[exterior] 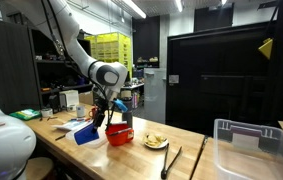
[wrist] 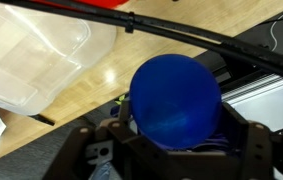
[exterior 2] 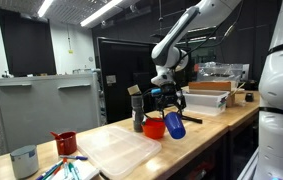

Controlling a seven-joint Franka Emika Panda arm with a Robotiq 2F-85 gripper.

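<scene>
A blue cup (wrist: 176, 100) sits between the fingers of my gripper (exterior 2: 172, 113), which looks shut on it. In exterior view 1 the cup (exterior: 85, 134) hangs tilted near the table's near edge, just left of a red container (exterior: 121, 135). From the other side, the red container (exterior 2: 153, 128) stands right beside the cup (exterior 2: 176, 126). The wrist view shows mostly one round blue face of the cup, which hides much of the fingers' grip. Only a strip of red shows at the top of that view.
A plate of yellowish food (exterior: 154, 140) and a dark long tool (exterior: 171, 162) lie to the right. Farther right stands a clear bin (exterior: 249, 148). Another clear tray (exterior 2: 119, 150), a grey pot (exterior 2: 24, 160) and a red mug (exterior 2: 67, 144) occupy the other end.
</scene>
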